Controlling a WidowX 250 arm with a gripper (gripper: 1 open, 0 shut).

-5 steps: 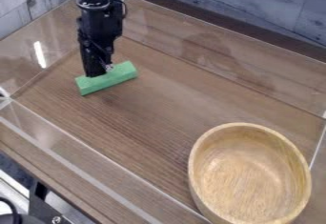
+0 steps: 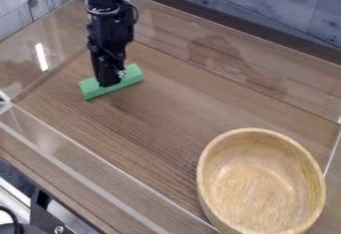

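A green rectangular block lies flat on the wooden table, left of centre toward the back. My black gripper points down onto it from above, its fingertips at the block's middle and covering part of it. Whether the fingers are closed on the block is too small to tell.
A pale round wooden bowl stands at the front right. The middle and back right of the wooden table are clear. Dark cables lie off the table at the lower left.
My gripper has moved down onto the green block, its fingertips now lower over the block's middle. The block and bowl lie where they were.
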